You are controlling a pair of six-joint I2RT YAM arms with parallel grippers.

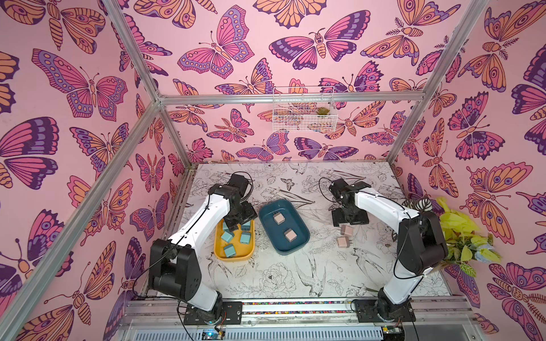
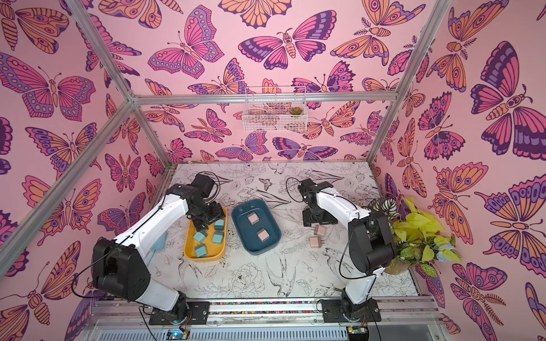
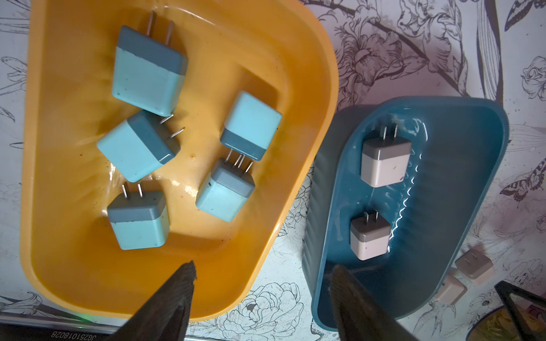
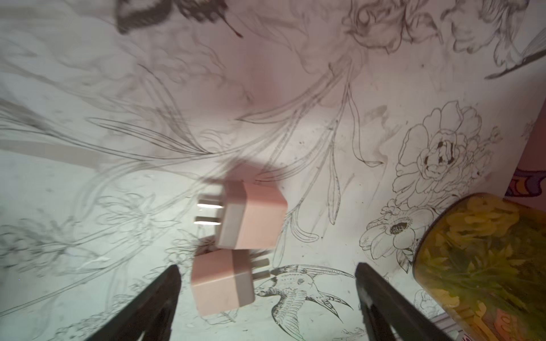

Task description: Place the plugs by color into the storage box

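Observation:
The yellow box (image 1: 233, 253) holds several teal plugs (image 3: 248, 122), with my left gripper above it, open and empty. Beside it, the dark blue box (image 2: 250, 238) holds two pink plugs (image 3: 385, 164). Two more pink plugs (image 4: 253, 218) lie close together on the table right of that box, prongs out sideways. My right gripper hangs above them, open, with nothing between its fingers.
A potted plant (image 2: 421, 238) stands at the table's right edge, partly behind my right arm. A wire basket (image 1: 304, 122) hangs on the back wall. The front middle of the table is clear.

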